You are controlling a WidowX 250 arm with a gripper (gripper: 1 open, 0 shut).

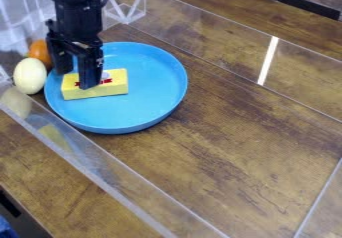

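Observation:
A yellow box [108,86] with a red mark lies in a blue round plate [148,104] at the upper left. My dark gripper [75,76] hangs over the plate, its fingers pointing down at the box's left part and partly covering it. The fingers stand open; whether they touch the box I cannot tell.
An egg [30,75] and an orange round object [40,50] sit left of the plate by a clear wall. Clear strips border the wooden table [241,132], whose middle and right are free.

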